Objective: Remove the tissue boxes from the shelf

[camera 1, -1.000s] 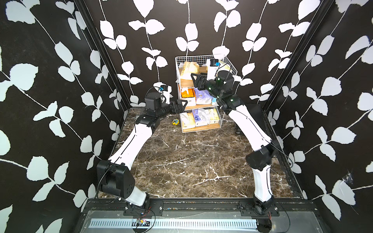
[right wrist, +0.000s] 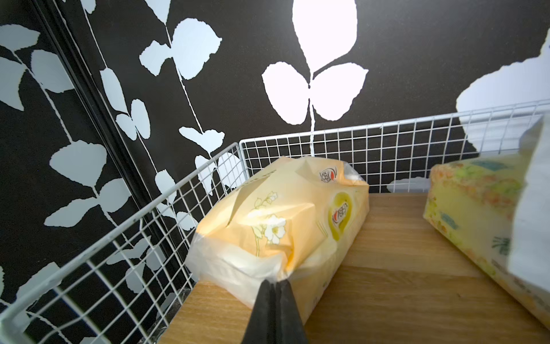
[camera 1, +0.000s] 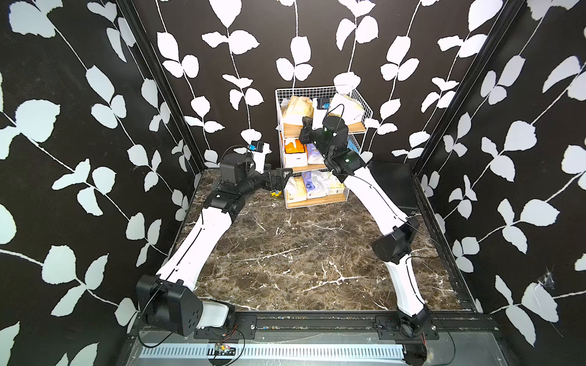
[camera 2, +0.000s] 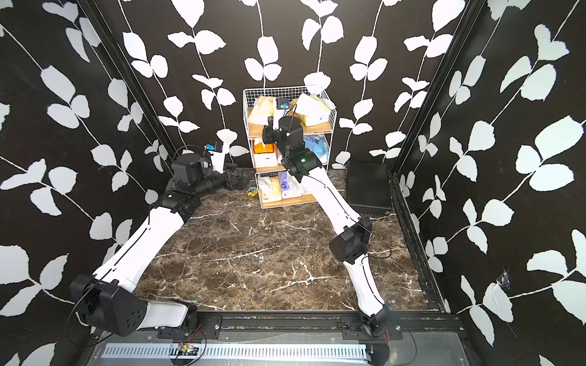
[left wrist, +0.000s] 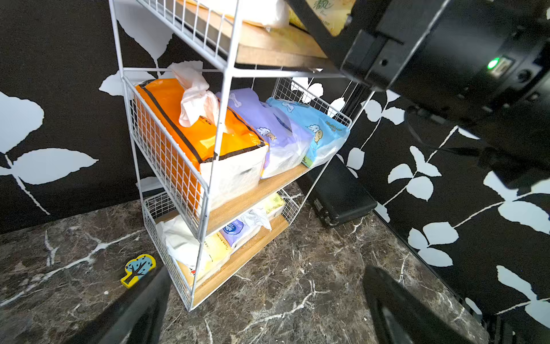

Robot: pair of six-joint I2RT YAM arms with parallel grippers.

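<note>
On the top shelf, a yellow tissue pack (right wrist: 286,218) lies at the left, leaning slightly over the wooden board. My right gripper is shut at its near lower edge; nothing shows between the fingers, and whether they touch the wrapper I cannot tell. A floral pack (right wrist: 481,200) is farther right. On the middle shelf are an orange pack (left wrist: 189,123) with tissue sticking out, a purple pack (left wrist: 269,126) and a blue pack (left wrist: 318,129). Several packs, including a purple-labelled one (left wrist: 235,228), fill the bottom shelf. My left gripper stands open and empty beside the lower shelves.
White wire sides (left wrist: 166,143) and posts frame the shelf. A yellow tree-shaped toy (left wrist: 138,269) lies on the floor to its left. A black case (camera 2: 368,188) stands at its right. The marbled surface (camera 1: 305,262) in front is clear.
My right gripper has moved left along the top shelf to the yellow pack and shut. The left arm has shifted a little toward the front and left, its gripper still beside the shelf's left side.
</note>
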